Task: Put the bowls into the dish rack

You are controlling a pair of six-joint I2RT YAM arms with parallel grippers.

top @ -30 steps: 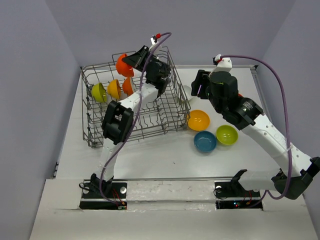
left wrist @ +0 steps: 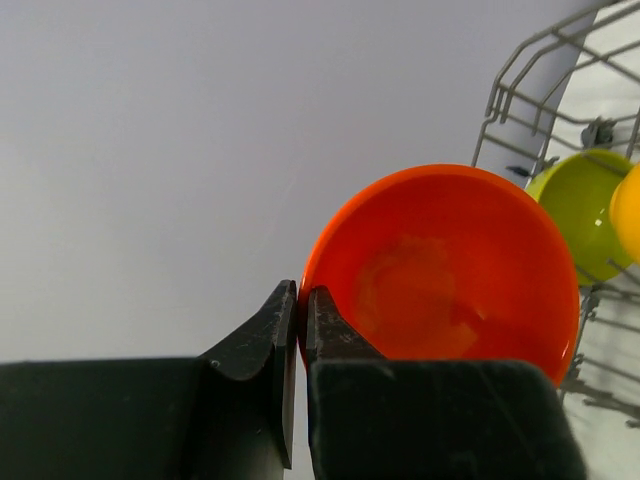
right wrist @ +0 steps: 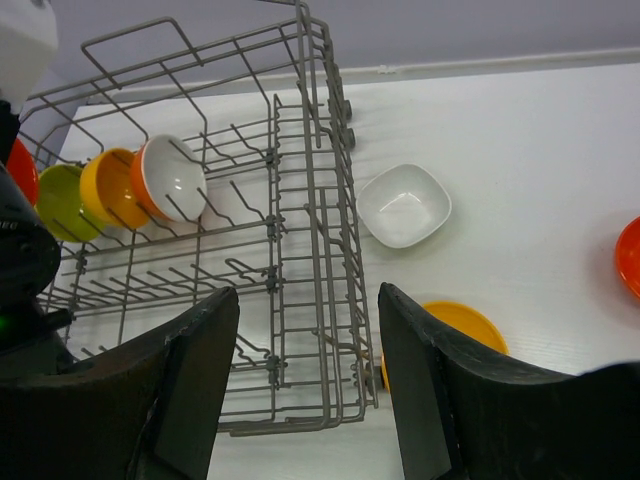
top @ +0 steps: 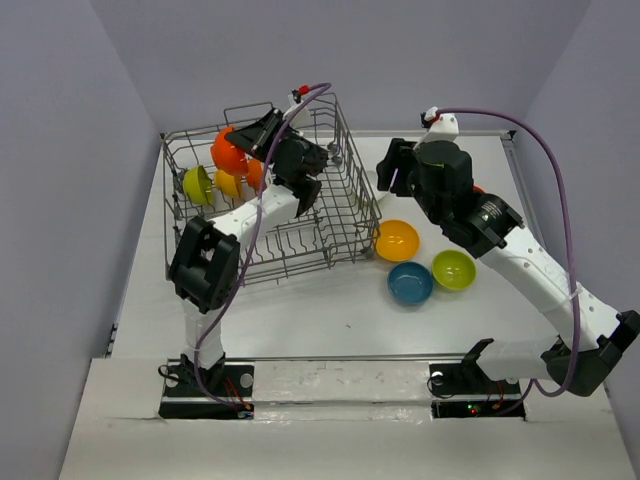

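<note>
My left gripper (top: 244, 140) is shut on the rim of a red bowl (top: 225, 155), held on its side over the back-left of the dish rack (top: 340, 240); the bowl fills the middle of the left wrist view (left wrist: 440, 270). Below it in the rack stand a green bowl (top: 198, 186), a yellow bowl (top: 228, 186) and an orange-and-white bowl (right wrist: 175, 180). My right gripper (top: 396, 165) hangs open right of the rack, with nothing between its fingers.
On the surface right of the rack lie a white bowl (right wrist: 405, 205), an orange-yellow bowl (top: 398, 240), a blue bowl (top: 410, 284), a green bowl (top: 454, 270) and another red bowl (right wrist: 628, 255). The rack's front part is largely empty.
My left gripper and the red bowl have moved leftward and slightly forward in the top view. The right arm has barely moved.
</note>
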